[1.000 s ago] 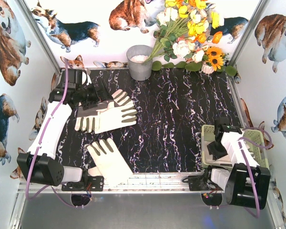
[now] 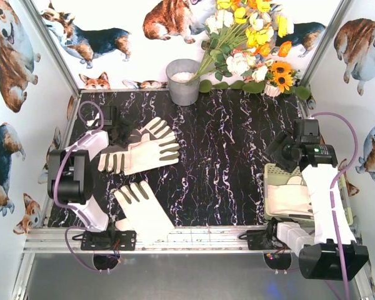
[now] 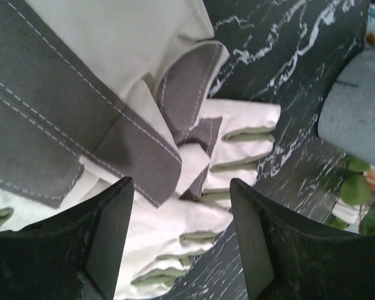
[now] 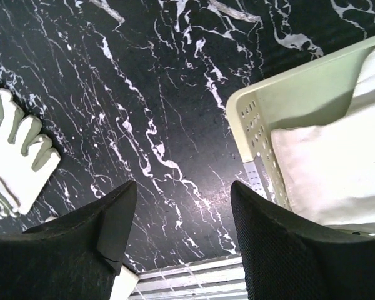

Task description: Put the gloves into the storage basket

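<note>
At the left of the table lies a pile of cream and grey gloves (image 2: 147, 156), with more gloves (image 2: 144, 212) near the front edge. My left gripper (image 2: 122, 134) is low over the pile, fingers apart, with grey cuffs and cream glove (image 3: 156, 237) between and beneath them in the left wrist view. My right gripper (image 2: 281, 153) hangs above the upper left corner of the pale green basket (image 2: 270, 172), fingers apart and empty. Cream gloves (image 4: 325, 169) lie inside the basket.
A grey bucket (image 2: 182, 87) and artificial flowers (image 2: 262, 37) stand along the back. The middle of the marble table is clear. Patterned walls bound both sides.
My left gripper has moved down onto the glove pile. My right gripper has risen out of the basket and moved toward the back, leaving the gloves inside.
</note>
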